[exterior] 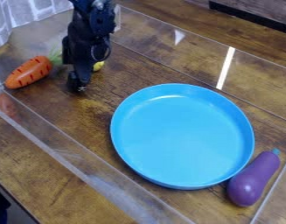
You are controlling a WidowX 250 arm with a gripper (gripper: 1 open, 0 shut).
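My black gripper reaches down from the top left to the wooden surface, just right of an orange toy carrot with a green top. A small yellow item shows partly behind the gripper's right side. The gripper's fingers are dark and overlap the carrot's green top; I cannot tell how far apart they are or whether anything is between them.
A large blue plate takes up the centre right. A purple toy eggplant lies at its lower right. Clear walls edge the wooden surface, which is bare toward the back.
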